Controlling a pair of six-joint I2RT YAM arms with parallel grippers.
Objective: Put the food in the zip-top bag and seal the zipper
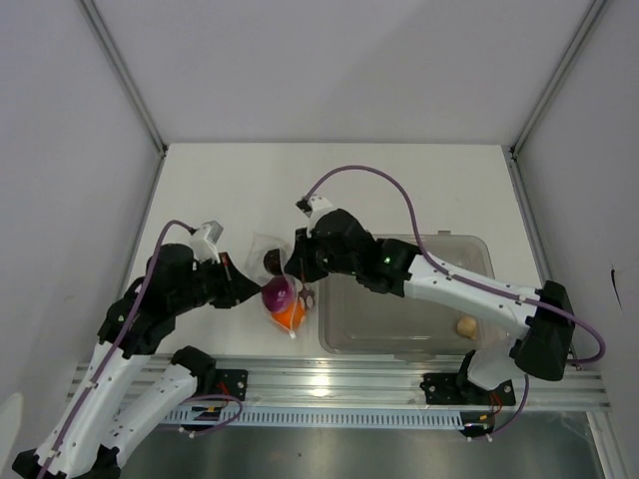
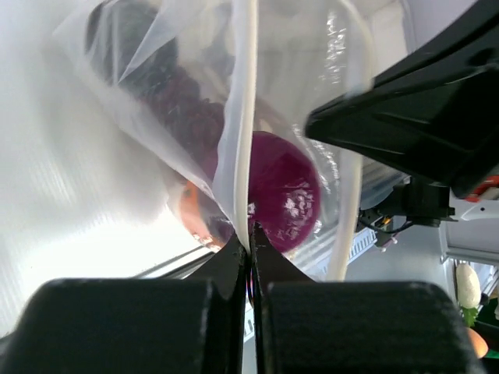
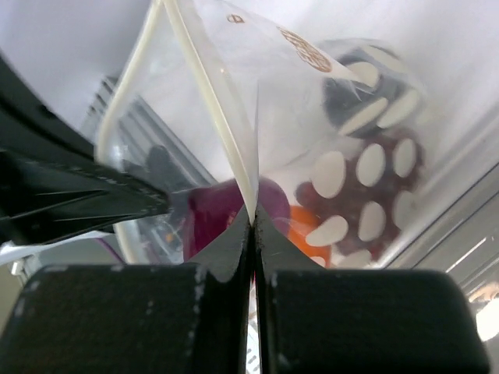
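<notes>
The clear zip top bag (image 1: 268, 244) stands between my arms with food inside. A purple round item (image 1: 278, 294) is at its mouth end, with an orange item (image 1: 289, 316) below and a dark item (image 1: 273, 261) behind. My left gripper is shut on one pale zipper edge of the bag. Shut on the opposite edge is my right gripper. The mouth gapes between the two edges, and the purple item shows through it in the left wrist view. Printed pale ovals partly cover the food in the right wrist view.
A clear shallow tray (image 1: 399, 344) lies to the right under my right arm, with a small tan item (image 1: 466, 326) in its front right corner. The rear of the white table (image 1: 329, 165) is clear.
</notes>
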